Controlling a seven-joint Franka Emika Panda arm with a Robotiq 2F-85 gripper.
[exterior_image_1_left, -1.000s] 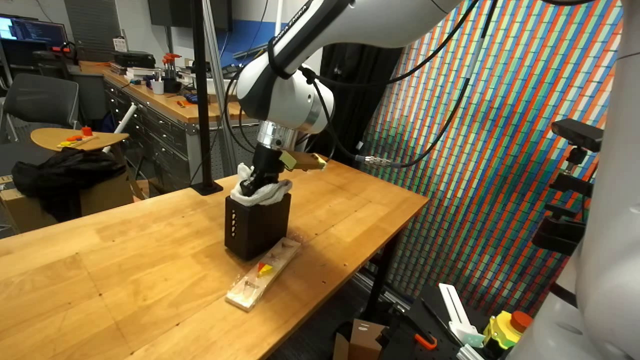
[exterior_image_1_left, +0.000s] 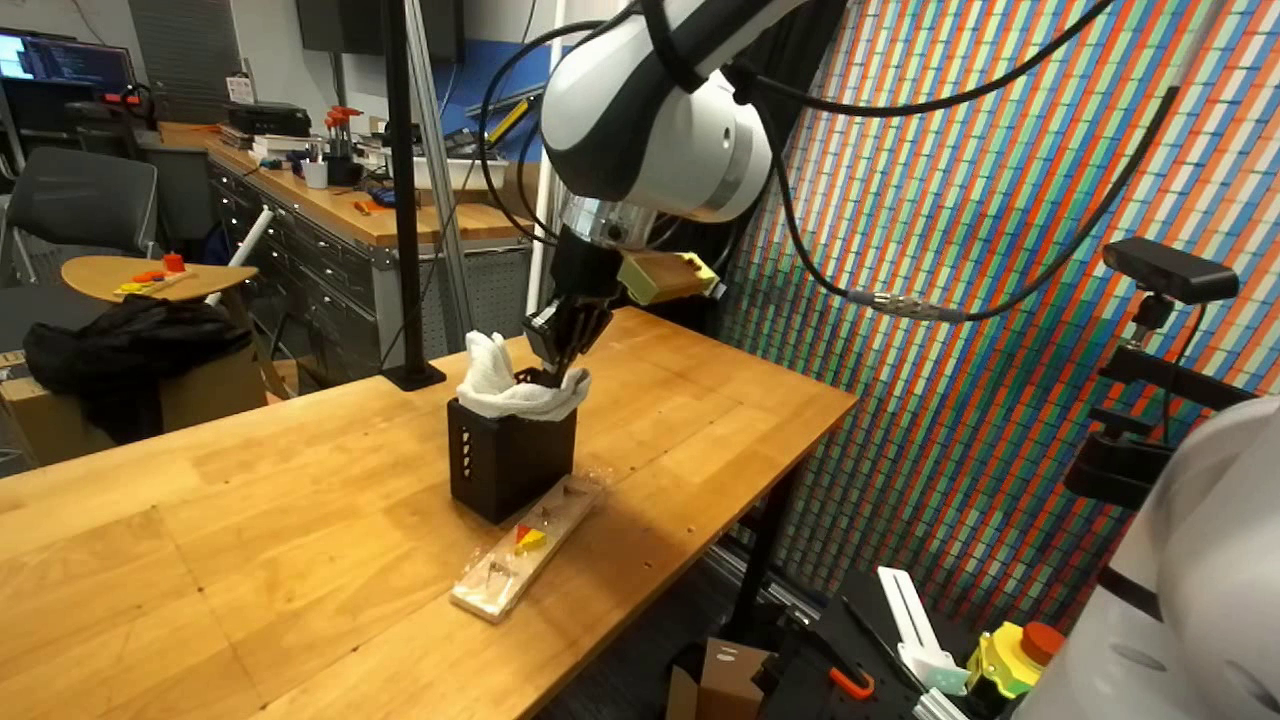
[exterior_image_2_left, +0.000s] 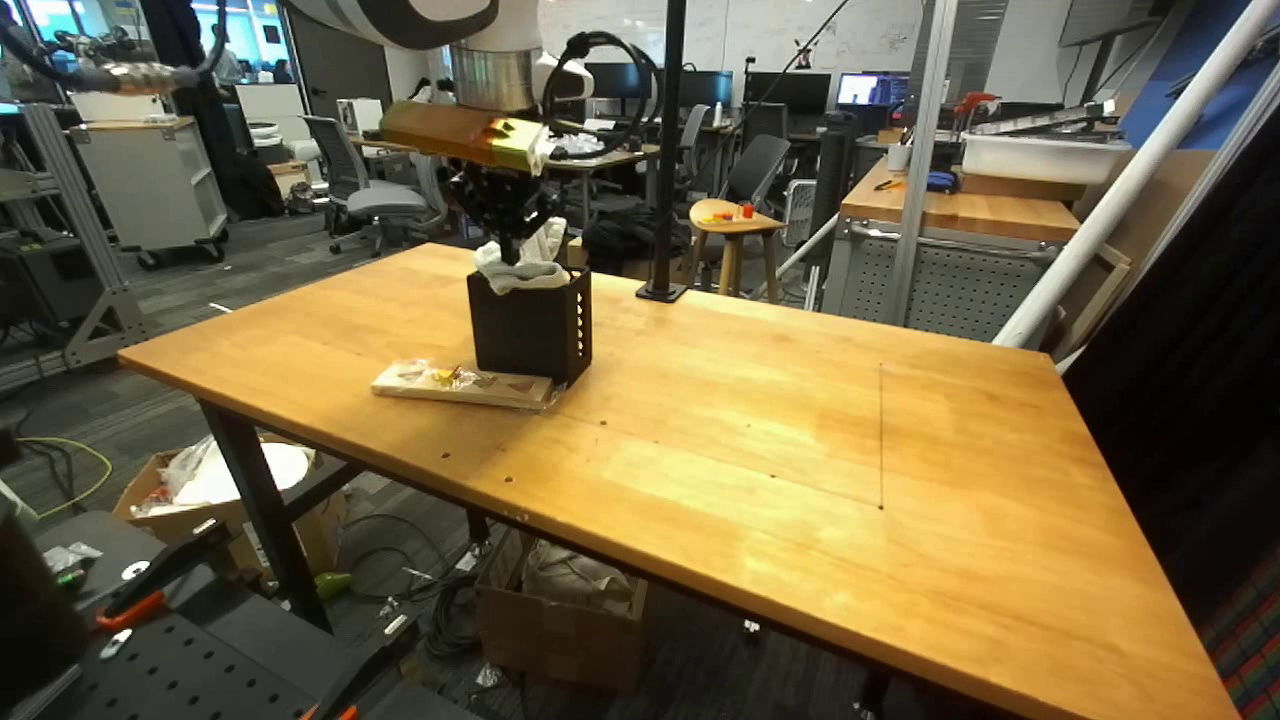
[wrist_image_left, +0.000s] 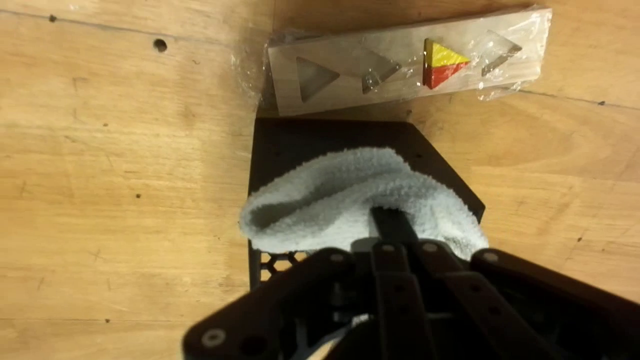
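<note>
A white cloth (exterior_image_1_left: 522, 390) lies bunched over the open top of a black bin (exterior_image_1_left: 510, 462), with one end standing up. In the wrist view the cloth (wrist_image_left: 360, 201) drapes across the bin and leaves part of its dark rim bare. My gripper (exterior_image_1_left: 555, 370) points down at the cloth from above, its fingers (wrist_image_left: 393, 223) shut together. Their tips overlap the white cloth in the wrist view; whether a thin fold is between them does not show. The second exterior view also has the gripper (exterior_image_2_left: 509, 252) right at the cloth (exterior_image_2_left: 528, 266).
Beside the bin lies a wooden puzzle board (wrist_image_left: 336, 75) in clear wrap, holding a yellow and red triangle (wrist_image_left: 442, 63). A black post (exterior_image_2_left: 663, 288) stands at the table's far edge. The wide remainder of the table (exterior_image_2_left: 780, 408) is clear.
My gripper has risen from deeper in the bunched cloth and shifted right in the first exterior view. The cloth has changed shape slightly but stays on the bin. The bin and board look unmoved.
</note>
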